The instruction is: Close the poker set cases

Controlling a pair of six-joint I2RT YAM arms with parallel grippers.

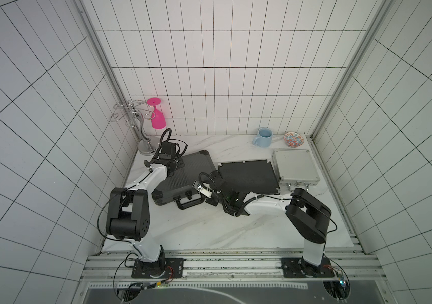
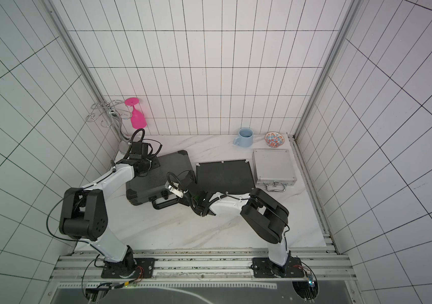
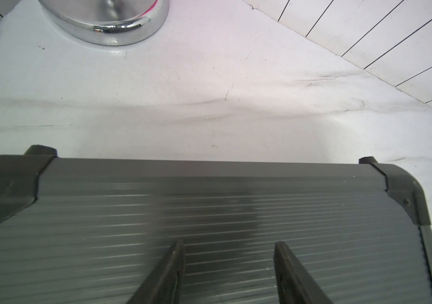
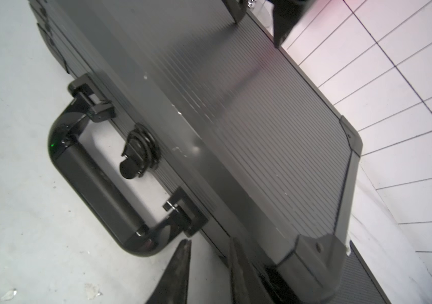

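Observation:
The left black case (image 1: 198,164) lies flat, its lid down on its base, with its handle (image 4: 99,190) facing the front. A dark round latch (image 4: 137,149) sits between the handle's ends. Over the lid (image 3: 216,217) my left gripper hangs open, with nothing between its fingers. At the front right corner, by the handle's right end, my right gripper is partly open and empty. A second black case (image 1: 249,174) lies flat to the right, partly hidden by my right arm. The silver case (image 1: 294,162) beyond it lies shut.
A blue mug (image 1: 263,137) and a patterned bowl (image 1: 293,139) stand at the back right. A metal stand (image 1: 147,146) with a pink glass (image 1: 157,119) on it is at the back left. The table's front (image 1: 256,230) is mostly clear.

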